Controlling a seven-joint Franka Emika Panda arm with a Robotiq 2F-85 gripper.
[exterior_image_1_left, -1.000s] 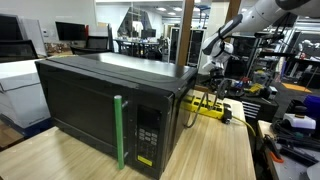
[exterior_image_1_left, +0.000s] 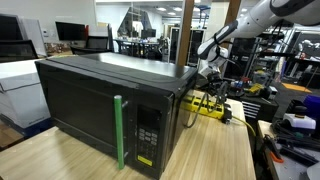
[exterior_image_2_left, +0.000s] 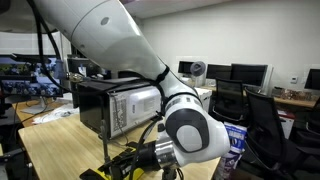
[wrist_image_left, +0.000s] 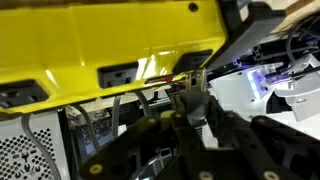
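A yellow strip (wrist_image_left: 120, 60) with black fittings runs across the top of the wrist view. My gripper is close against its lower edge. A small grey-beige piece (wrist_image_left: 195, 98) shows between the dark finger parts; whether it is gripped is unclear. In exterior view 1 the yellow strip (exterior_image_1_left: 207, 106) lies on the table behind the microwave, with the white arm (exterior_image_1_left: 222, 40) reaching down over it. From exterior view 2 the yellow strip (exterior_image_2_left: 118, 163) is partly covered by the arm (exterior_image_2_left: 180, 125), and the fingertips are hard to make out.
A large black microwave (exterior_image_1_left: 100, 100) with a green handle (exterior_image_1_left: 119, 132) fills much of the table in exterior view 1. Bare wooden tabletop (exterior_image_1_left: 215, 150) lies to its right. Dark cables (wrist_image_left: 40, 135) hang near the strip. Office chairs (exterior_image_2_left: 268, 122) stand beyond the table.
The arm and its gripper have come down toward the yellow strip over the last second. The microwave and strip look unmoved.
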